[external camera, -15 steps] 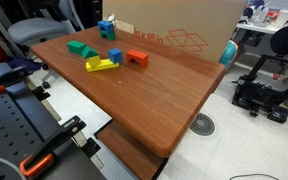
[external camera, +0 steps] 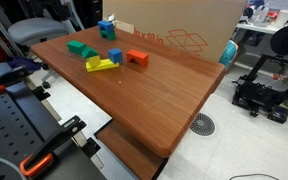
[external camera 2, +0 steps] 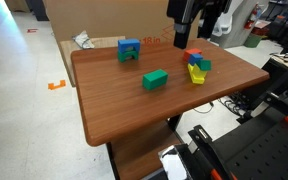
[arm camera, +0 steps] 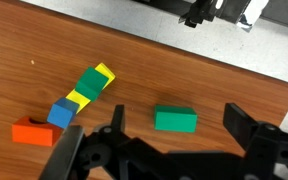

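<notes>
My gripper hangs above the table with its fingers open, and nothing is between its fingers. In the wrist view a green block (arm camera: 175, 120) lies on the wood below the gap between them. The same green block (external camera 2: 155, 79) lies alone near the middle of the table in exterior view 2. Left of it in the wrist view, a second green block (arm camera: 91, 83) overlaps a yellow piece (arm camera: 79, 99). Close by are a blue block (arm camera: 62, 112) and a red arch-shaped block (arm camera: 36, 131). A blue-and-green stack (external camera 2: 129, 49) stands farther off.
The brown tabletop (external camera: 169, 95) has a wide bare area at its right in exterior view 1. A tall cardboard panel (external camera: 194, 25) borders its back edge. A dark, orange-marked frame (external camera: 34, 130) stands along the front left.
</notes>
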